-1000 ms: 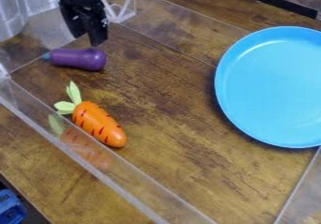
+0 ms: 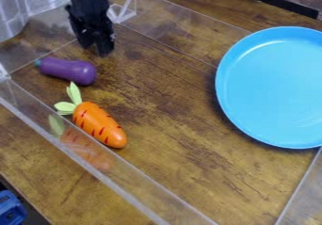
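Observation:
My black gripper (image 2: 90,36) is at the upper left of the camera view, low at the back of the wooden surface and just beyond a purple eggplant (image 2: 70,71); whether its fingers are open or shut is unclear. The eggplant lies on the wood, its green tip to the left. An orange toy carrot (image 2: 98,122) with pale green leaves lies below it. A large blue plate (image 2: 270,88) sits at the right.
Clear transparent walls border the area on the left, back and right. A blue object (image 2: 10,208) is at the lower left edge outside. The middle of the wooden surface is free.
My gripper has moved down toward the front of the view, and the eggplant lies a little lower and turned, compared with about a second ago.

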